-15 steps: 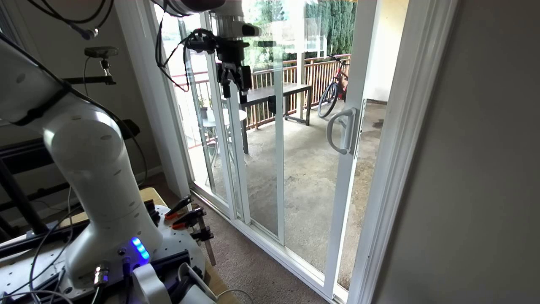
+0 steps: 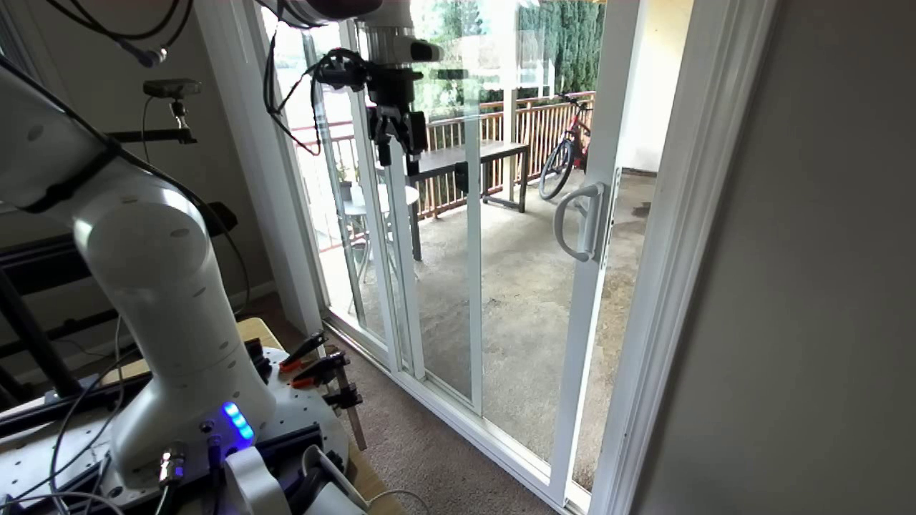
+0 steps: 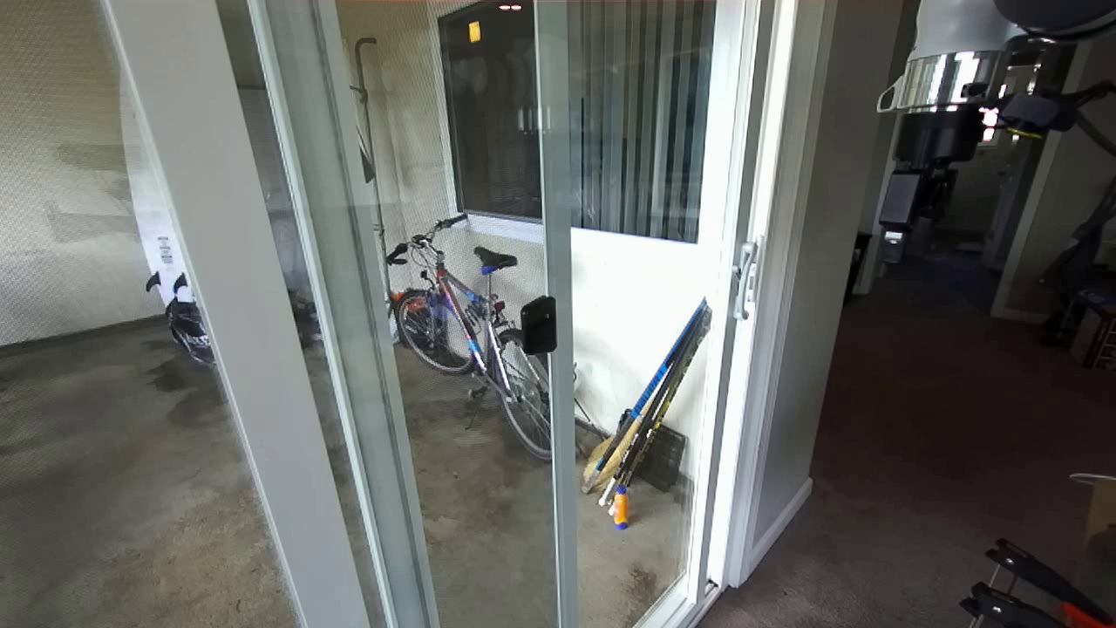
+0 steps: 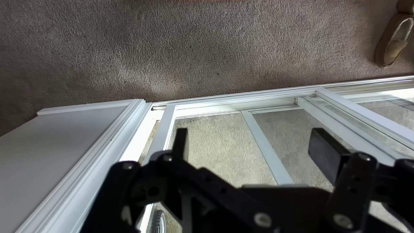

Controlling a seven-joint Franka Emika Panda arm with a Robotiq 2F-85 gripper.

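Note:
A white-framed sliding glass door [image 2: 577, 343] stands slightly ajar, with a narrow gap between its edge and the jamb at the right. Its light D-shaped handle [image 2: 570, 224] is on the door's edge; in the second exterior view a handle [image 3: 745, 281] shows on the white frame. My gripper [image 2: 399, 163] hangs pointing down in front of the glass, left of the handle and apart from it. In the wrist view the gripper is open, its black fingers [image 4: 326, 151] wide apart with nothing between them.
A grey wall [image 2: 798, 257] and white door trim [image 2: 687, 283] border the right side. Clamps [image 2: 322, 369] stick out from the robot's table. A brown shoe [image 4: 394, 40] lies on the carpet [image 4: 194, 50]. Bare carpet runs along the door track.

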